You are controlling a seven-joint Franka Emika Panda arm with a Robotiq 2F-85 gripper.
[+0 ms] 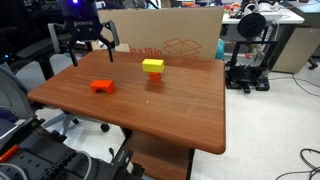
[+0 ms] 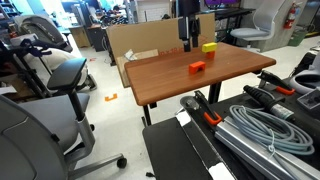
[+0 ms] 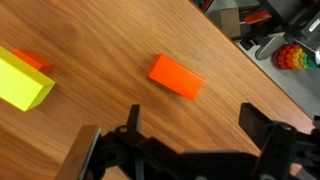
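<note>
An orange block [image 1: 103, 86] lies alone on the wooden table, toward its near left side in exterior view 1. Farther back, a yellow block [image 1: 153, 65] rests on top of another orange block [image 1: 155, 77]. My gripper [image 1: 95, 63] hangs open above the table, over the lone block's area and clear of it. From the wrist, the lone orange block [image 3: 176, 76] appears ahead of the spread fingertips [image 3: 133, 116], with nothing between them. The yellow block [image 3: 22, 80] shows at the left edge, partly covering the orange one below it.
A cardboard panel [image 1: 150, 28] stands along the table's back edge. The right half of the tabletop [image 1: 190, 105] is bare. Beside the table, a coiled grey cable [image 2: 262, 130] lies on the robot's dark base.
</note>
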